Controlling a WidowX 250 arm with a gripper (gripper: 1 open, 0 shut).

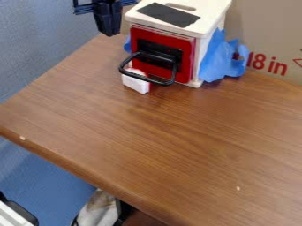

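A small white wooden box with a red front door and a large black handle stands at the back of the wooden table. A white block is at the foot of the door, partly behind the handle. My dark gripper is at the top edge, left of the box and apart from the handle; it is mostly cropped, and its fingers' state is unclear.
Blue crumpled material bulges from the box's sides. Cardboard stands behind at right. The front and middle of the table are clear. The table's left edge borders a blue-grey surface.
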